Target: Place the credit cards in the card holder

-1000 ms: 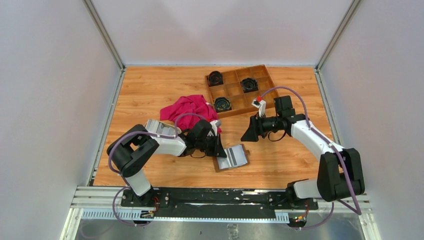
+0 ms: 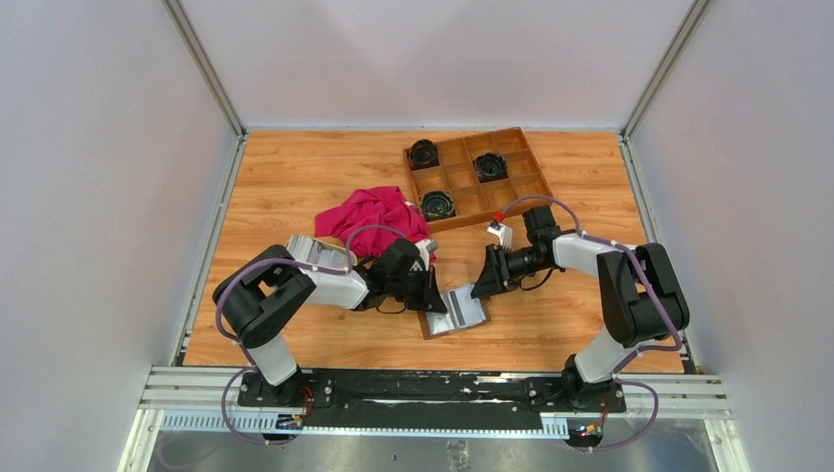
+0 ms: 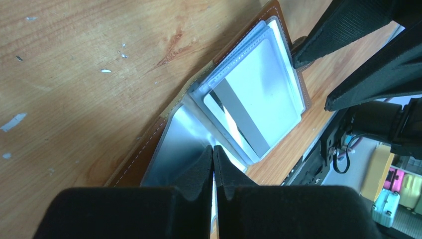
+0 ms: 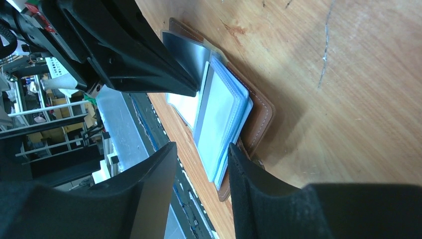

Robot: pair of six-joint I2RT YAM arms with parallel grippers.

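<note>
The leather card holder [image 3: 140, 162] lies open on the table, with clear card sleeves [image 3: 263, 84] showing white faces and grey stripes; which are cards I cannot tell. My left gripper is shut with its tips down on the holder's left half, nothing visible between them. My right gripper hangs open just above the holder's right end, its fingers either side of the sleeve stack's edge from that wrist's viewpoint, not visibly gripping it.
A pale stack of items [image 2: 313, 253] sits behind the left arm. A pink cloth [image 2: 364, 211] and a wooden compartment tray [image 2: 462, 177] with black objects lie at the back. Bare table shows at the far left.
My right gripper has come down and toward the front, closer to the holder's right end. The left arm and the holder look unchanged.
</note>
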